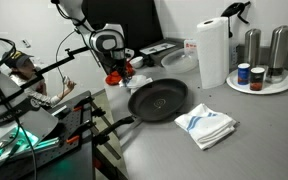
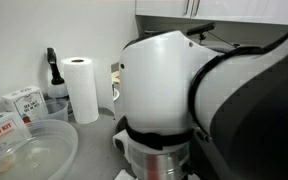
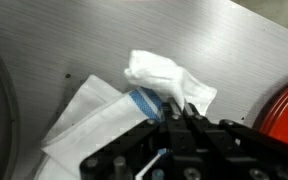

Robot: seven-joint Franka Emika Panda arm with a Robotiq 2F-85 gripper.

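Observation:
A white cloth with a blue stripe [image 3: 109, 122] lies partly spread on the grey counter, between the dark pan and a red bowl. My gripper is shut on this cloth, and a pinched-up fold of it sticks out past the fingertips. In exterior view 1 the gripper [image 1: 132, 68] is low over the counter at the back left, with the cloth [image 1: 134, 82] beneath and beside it. Part of the cloth is hidden by the gripper in the wrist view. In exterior view 2 the arm covers most of the scene.
The black pan [image 1: 159, 100] sits right of the cloth, its handle toward the front. A red bowl [image 1: 114, 78] is close on the left. Farther right lie a folded white towel [image 1: 206, 126] and a paper roll [image 1: 214, 55]. The front right counter is clear.

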